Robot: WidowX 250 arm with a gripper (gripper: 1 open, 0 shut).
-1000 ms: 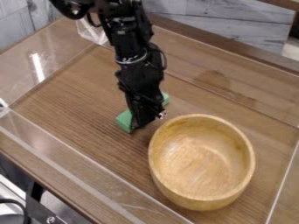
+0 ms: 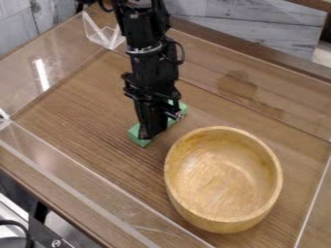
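My black gripper (image 2: 153,126) hangs from the top of the view down onto a small green object (image 2: 139,134) on the wooden table, partly covering it. The fingertips are dark and crowded; nothing clearly shows between them, and it looks shut. The green object lies flat, just left of a large tan bowl (image 2: 220,179).
The wooden table (image 2: 65,116) is mostly clear to the left and at the back right. A clear plastic item (image 2: 104,29) stands at the back left edge. A pale marbled wall runs along the back.
The arm and gripper have shifted slightly, with the wrist appearing a little more turned. The green object and bowl stay about where they were.
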